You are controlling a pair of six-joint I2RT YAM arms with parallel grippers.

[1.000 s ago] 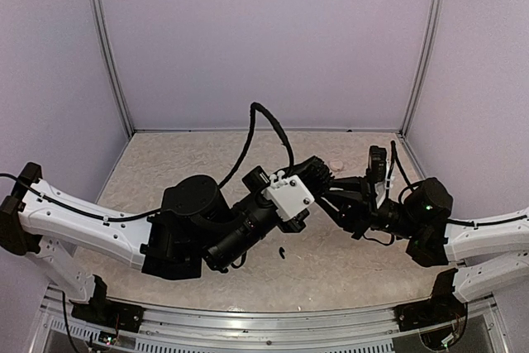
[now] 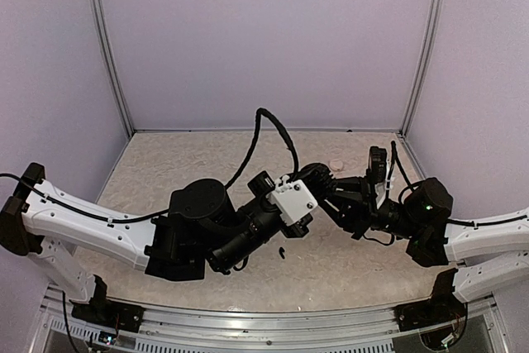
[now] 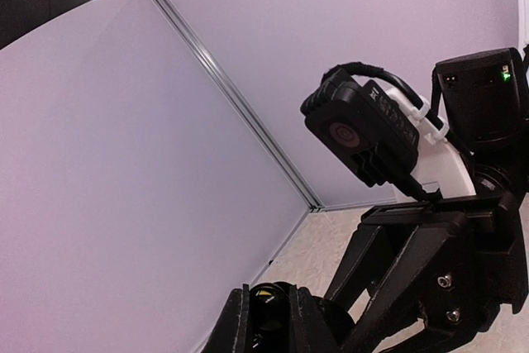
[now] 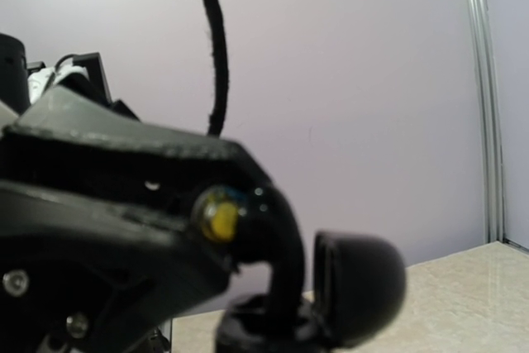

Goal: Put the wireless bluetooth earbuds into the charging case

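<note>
In the left wrist view my left gripper is shut on a glossy black earbud (image 3: 267, 297) with a yellow spot. The right wrist view shows the same earbud (image 4: 221, 219) side-on, its stem pointing down at the open case. That dark charging case (image 4: 263, 328) is at the bottom there, its rounded lid (image 4: 359, 287) standing up beside the stem. How deep the stem sits is hidden. My right gripper appears shut on the case, mostly out of sight. A small black piece, possibly the other earbud (image 2: 282, 252), lies on the table.
Both arms meet above the middle of the table (image 2: 207, 146), their wrists very close together. A cable (image 2: 273, 117) loops up over the left wrist. A pale round item (image 2: 335, 165) lies farther back. The table's back left is clear.
The left wrist has shifted slightly right and down in the top view, closer to the right gripper. The right arm looks unmoved.
</note>
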